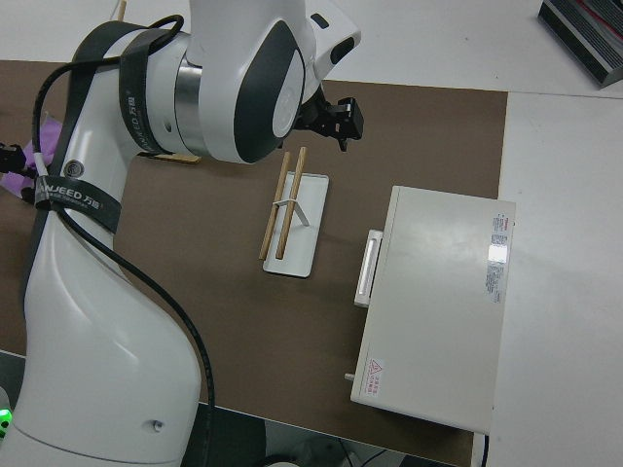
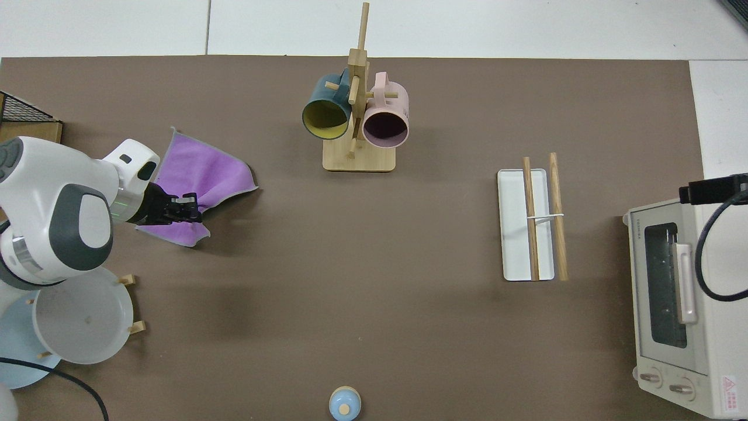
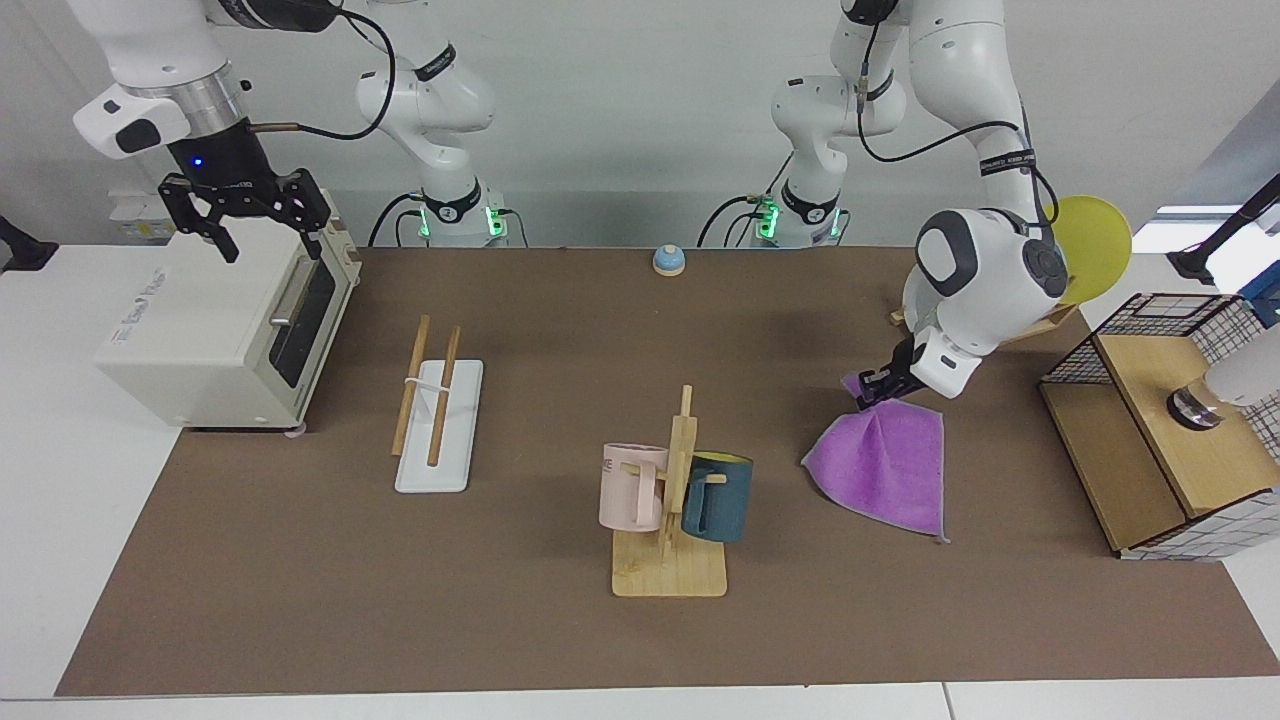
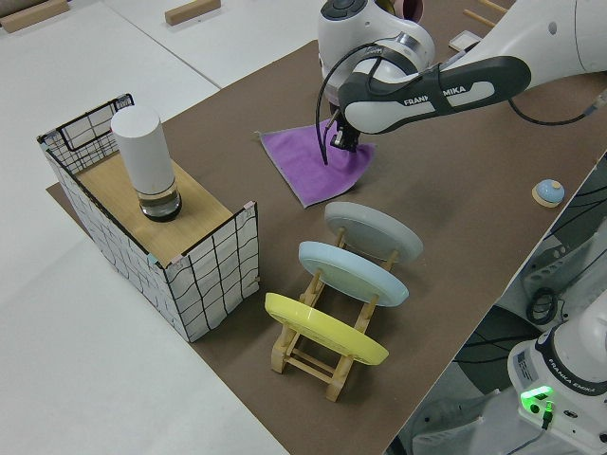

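A black gripper at the left of the top view is down on a purple cloth; in the left view this gripper sits at the cloth's far corner, its fingertips hard to make out. The other gripper hangs above the white toaster oven in the left view, clear of the table; its fingers are too small to judge.
A mug tree with teal and pink mugs, a white board with two wooden sticks, a plate rack with plates, a wire basket and a small blue object surround open table space.
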